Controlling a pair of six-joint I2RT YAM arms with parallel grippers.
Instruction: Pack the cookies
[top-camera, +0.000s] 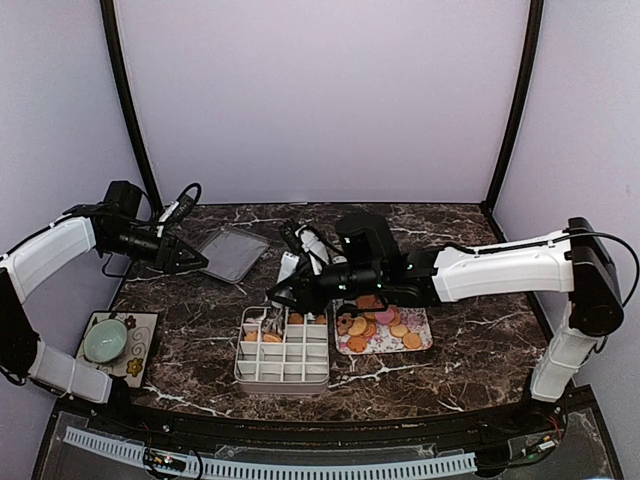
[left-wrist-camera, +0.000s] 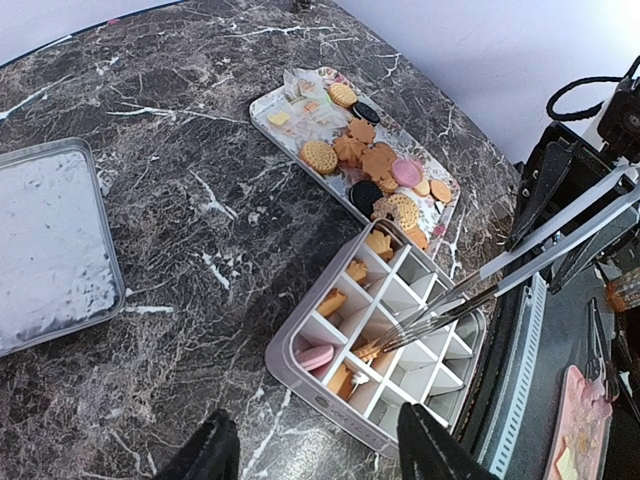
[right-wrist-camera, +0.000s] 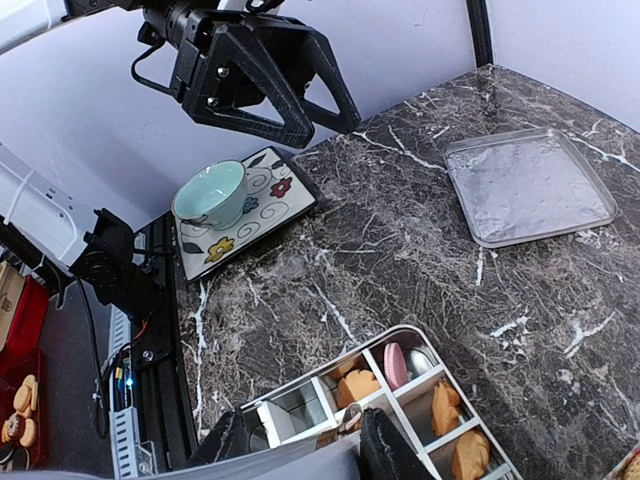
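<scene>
Metal tongs (left-wrist-camera: 450, 303) are clasped in my right gripper, which is shut on their handle. Their tips reach down inside the white divided box (top-camera: 282, 387), at an orange-brown cookie (left-wrist-camera: 369, 352) in one compartment. Whether the tips grip this cookie I cannot tell. Other compartments along two sides hold brown cookies (left-wrist-camera: 332, 302) and a pink cookie (left-wrist-camera: 315, 357); several stand empty. At the left, well apart from the box, my left gripper (top-camera: 192, 262) hangs open above the table, with nothing between its fingers.
Behind and right of the box, a patterned tray holds assorted loose cookies (left-wrist-camera: 319, 156). A clear empty tray (top-camera: 233, 254) lies at the back left. At the front left, a mint bowl (top-camera: 105, 341) sits on a flowered plate (top-camera: 140, 345). Bare marble lies left of the box.
</scene>
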